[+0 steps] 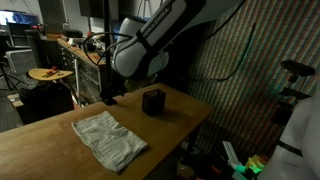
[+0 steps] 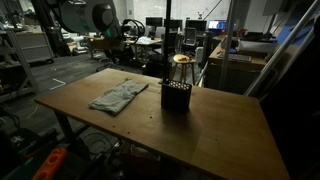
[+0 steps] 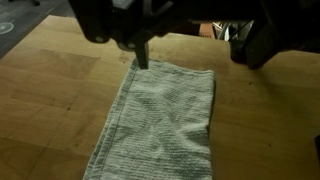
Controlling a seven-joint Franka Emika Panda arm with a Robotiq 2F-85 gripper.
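A grey, ribbed cloth lies spread and slightly skewed on the wooden table, and it shows as a rumpled patch in the second exterior view. My gripper hangs in the air beyond the cloth's far side, clear of the table. In the wrist view, the cloth fills the middle below the gripper. The dark fingers stand wide apart, and nothing is between them.
A black mesh box stands on the table to the cloth's right in the first exterior view. The table around both is mostly bare. A round wooden stool stands in the background.
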